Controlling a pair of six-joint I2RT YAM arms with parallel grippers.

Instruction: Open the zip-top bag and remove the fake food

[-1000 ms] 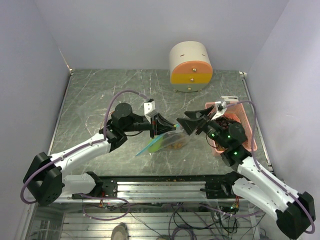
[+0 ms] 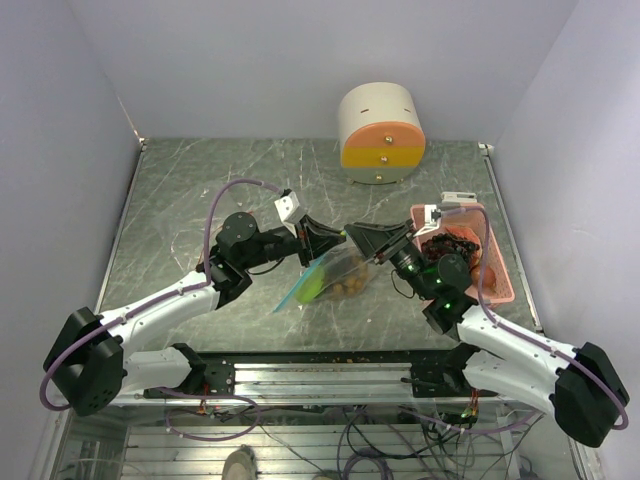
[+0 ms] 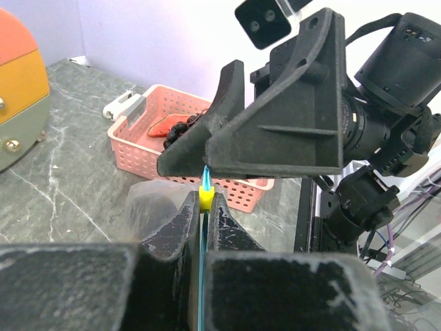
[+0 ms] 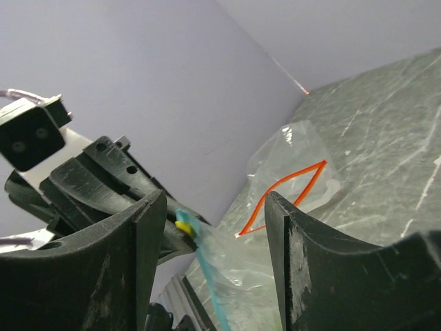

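A clear zip top bag point(image 2: 345, 270) with a blue seal hangs over the middle of the table, green and brown food point(image 2: 311, 286) inside it. My left gripper is shut on the bag's upper corner, where a yellow slider point(image 3: 206, 198) shows at its fingertips. Close in front of it, my right gripper is part open, its fingers to either side of the bag's blue-edged corner in the right wrist view. Whether its fingers touch the plastic I cannot tell.
A pink basket point(image 3: 155, 146) holding several pieces of fake food stands at the right. The rounded drawer box point(image 2: 381, 130) is at the back. Another clear bag with a red-orange seal point(image 4: 293, 165) lies flat on the left. Bare table surrounds the bag.
My right gripper has swung and moved left, right up to the left gripper's fingertips. The left gripper has shifted slightly left, still holding the bag's corner.
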